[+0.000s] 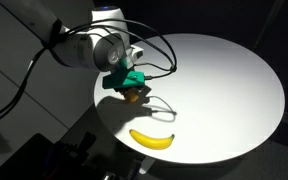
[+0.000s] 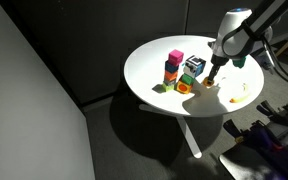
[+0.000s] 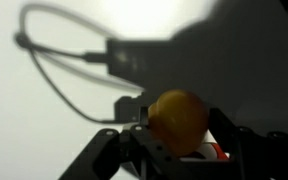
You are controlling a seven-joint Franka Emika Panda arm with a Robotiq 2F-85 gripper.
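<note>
An orange round object (image 3: 179, 120) sits between the fingers of my gripper in the wrist view, and the fingers are shut on it. Exterior view 1 has the same orange object (image 1: 132, 95) just below the green part of the gripper, over the left side of the white table. From exterior view 2 it is a small orange spot (image 2: 209, 84) under the arm. Whether its underside touches the table cannot be made out. A yellow banana (image 1: 151, 140) lies near the table's front edge, apart from the gripper.
In exterior view 2, a stack of coloured blocks (image 2: 171, 70) stands on the round table (image 2: 144, 55), beside a dark-and-white box (image 2: 193, 66) and a green-and-orange item (image 2: 185, 86). A cable's shadow (image 3: 69, 50) lies on the tabletop. Much of the table is bare.
</note>
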